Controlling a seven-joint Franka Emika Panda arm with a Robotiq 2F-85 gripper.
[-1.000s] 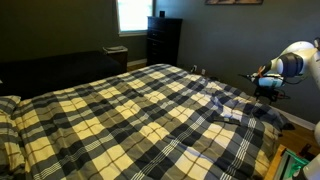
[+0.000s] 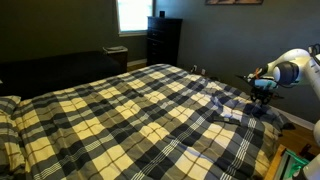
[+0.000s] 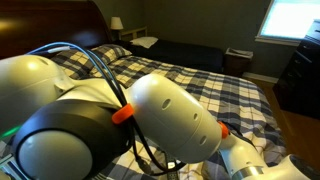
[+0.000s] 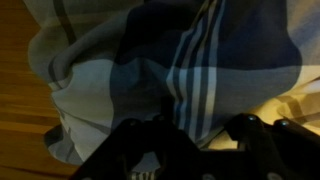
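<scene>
A navy, white and blue plaid blanket (image 2: pixel 130 115) covers the bed. My gripper (image 2: pixel 262 96) is low at the bed's right edge, where dark cloth hangs down. In the wrist view, bunched plaid cloth (image 4: pixel 150 80) fills most of the picture, with a striped fold running toward the fingers. The dark fingers (image 4: pixel 243 126) of my gripper stand apart at the bottom, with cloth in front of and between them. Whether they press on the cloth is too dark to tell. In exterior view 2 the white arm (image 3: pixel 160 110) hides the gripper.
Wooden floor (image 4: pixel 25 100) shows beside the cloth in the wrist view. A dark dresser (image 2: pixel 164 42) stands by the far wall, left of it a small nightstand (image 2: pixel 115 50). Dark headboard (image 3: pixel 50 22) at the left in exterior view 2. The bed's middle is clear.
The arm at the right edge has shifted slightly, its white forearm showing more now. My gripper stays near the same bed edge. The blanket on the bed looks unchanged.
</scene>
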